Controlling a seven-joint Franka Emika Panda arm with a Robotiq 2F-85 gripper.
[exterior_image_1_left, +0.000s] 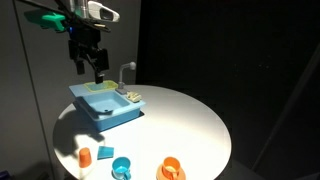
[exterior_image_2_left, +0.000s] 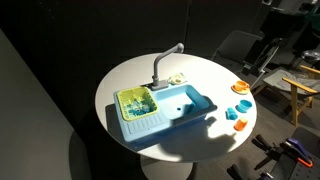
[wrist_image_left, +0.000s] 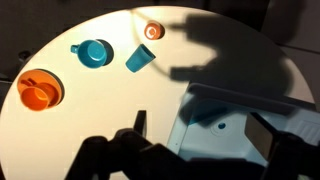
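My gripper (exterior_image_1_left: 89, 74) hangs in the air above the table near the sink, its fingers spread wide with nothing between them. The wrist view shows the gripper partly over the light-blue toy sink (wrist_image_left: 184, 135). Towards the near edge of the round table lie an orange cup (exterior_image_1_left: 84, 157), a blue cup (exterior_image_1_left: 106, 153), a blue mug (exterior_image_1_left: 121, 167) and an orange mug (exterior_image_1_left: 172, 165). An orange saucer (wrist_image_left: 51, 78) lies under the orange mug. In the sink basin (wrist_image_left: 222, 148) there is nothing but a small dark drain hole.
A grey faucet (exterior_image_2_left: 163, 64) stands behind the sink, with a yellow-green rack (exterior_image_2_left: 136, 103) at one side. Small yellowish things (exterior_image_2_left: 177, 79) lie near the faucet. The white table (exterior_image_1_left: 185, 120) is bare across its middle and far side. A chair (exterior_image_2_left: 298, 95) stands beyond it.
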